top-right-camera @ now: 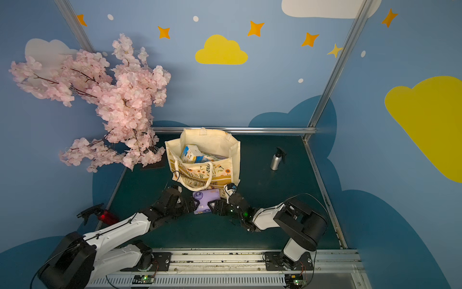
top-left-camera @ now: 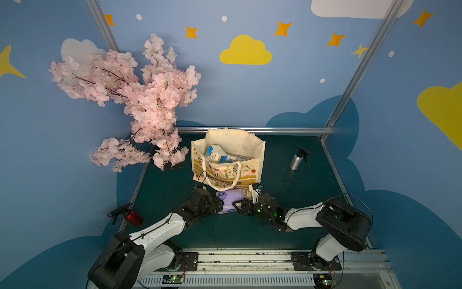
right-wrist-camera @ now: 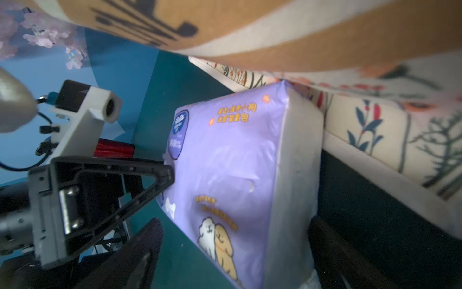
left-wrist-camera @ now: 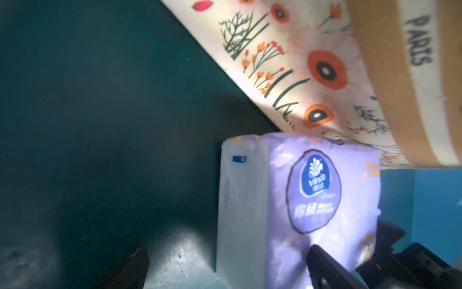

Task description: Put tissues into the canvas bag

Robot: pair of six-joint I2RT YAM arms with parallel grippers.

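Note:
A purple tissue pack [top-left-camera: 230, 199] lies on the dark table directly in front of the canvas bag [top-left-camera: 226, 181], its printed face up. My left gripper is open at the pack's left end, with one finger [left-wrist-camera: 332, 269] over the purple face. From the right, my open right gripper has the pack between its spread fingers in its wrist view; one finger [right-wrist-camera: 332, 250] stands by the pale side of the pack. I cannot tell whether either gripper touches it. Inside the upright bag is a white, blue and yellow package [top-left-camera: 216, 153].
A silver spray bottle [top-left-camera: 296, 159] stands right of the bag, and a red one [top-left-camera: 133, 217] is at the left edge. Pink blossom branches [top-left-camera: 154, 106] overhang the back left. The bag's looped handle [top-left-camera: 235, 179] droops over its front. The table's right side is mostly clear.

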